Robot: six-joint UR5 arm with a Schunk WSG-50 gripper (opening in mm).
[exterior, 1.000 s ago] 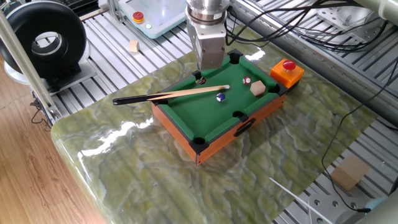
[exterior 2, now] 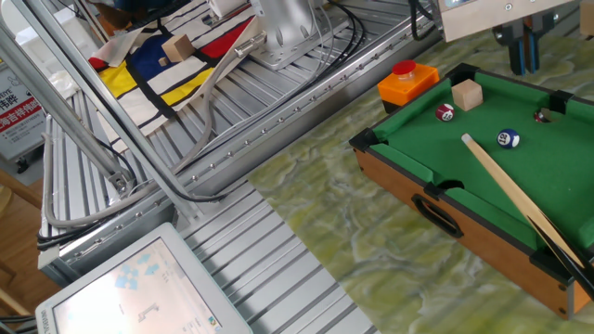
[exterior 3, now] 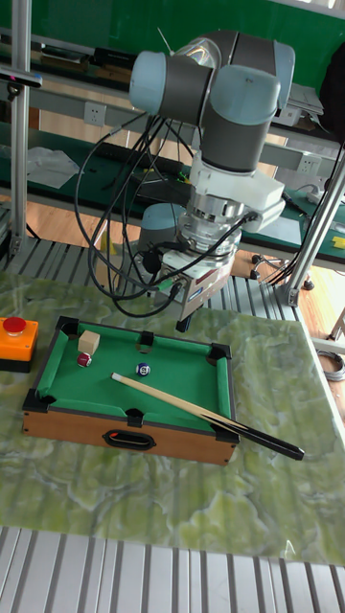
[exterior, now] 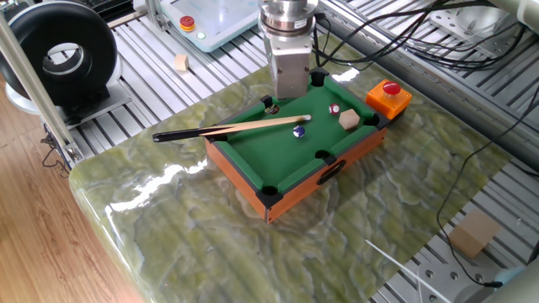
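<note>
A small pool table (exterior: 263, 172) with green felt and wooden sides stands on the marbled board. Across its rim lies a cue (exterior: 244, 126), its dark handle sticking out past one end. On the felt rest a dark blue ball (exterior 2: 508, 138) and a red ball (exterior 2: 445, 112), the red one near a wooden block (exterior 2: 467, 94). A dark reddish object, perhaps another ball, shows at the far side pocket. My gripper (exterior 2: 522, 57) hangs over the table's far side, fingers pointing down and close together. Nothing shows between them, but whether they are fully shut is unclear.
An orange box with a red button (exterior: 388, 99) stands beside the table's end, close to the wooden block. Loose black cables (exterior 3: 107, 245) hang from the arm. The marbled board (exterior: 194, 227) is clear in front of the table.
In exterior view 1, my gripper has shifted slightly right and down. The pool table, cue, balls and block have stayed in place.
</note>
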